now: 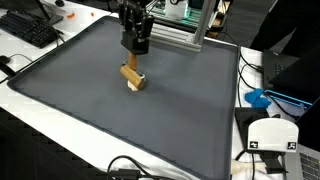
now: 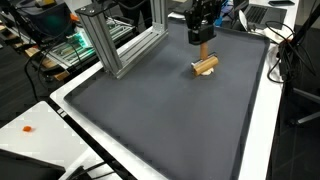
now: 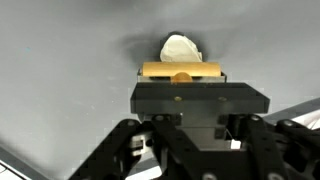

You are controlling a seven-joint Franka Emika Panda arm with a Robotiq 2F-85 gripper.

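Note:
A wooden mallet-like tool hangs by its upright handle from my gripper (image 1: 133, 51), which is shut on it. The tool's cylindrical wooden head (image 1: 131, 76) lies crosswise below the fingers, low over the table. Beside and partly behind the head, a small whitish piece (image 3: 180, 48) shows on the table. In exterior view 2 the wooden head (image 2: 206, 69) slants, with the pale piece close by it. From the wrist, the head (image 3: 165, 69) spans the front of the dark gripper bar. Whether the head touches the white piece or the table, I cannot tell.
The dark grey table (image 1: 190, 100) is broadly clear around the tool. Behind it stands a silver metal frame-like structure (image 2: 130, 50). A keyboard (image 1: 32, 31) lies off the table at the left, and a white and black device (image 1: 272, 135) is at the right.

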